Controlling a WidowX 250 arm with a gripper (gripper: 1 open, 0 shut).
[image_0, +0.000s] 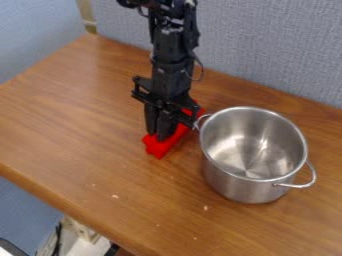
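Note:
A black robot gripper (166, 122) hangs from the arm in the middle of the camera view, low over a red block (163, 142) on the wooden table. The dark fingers cover part of the block; whether they grip it cannot be told. A steel pot (254, 160) with side handles stands just to the right of the block.
The wooden table (67, 110) is clear to the left and in front. A grey wall (274, 50) rises behind it. The table's edge runs along the lower left.

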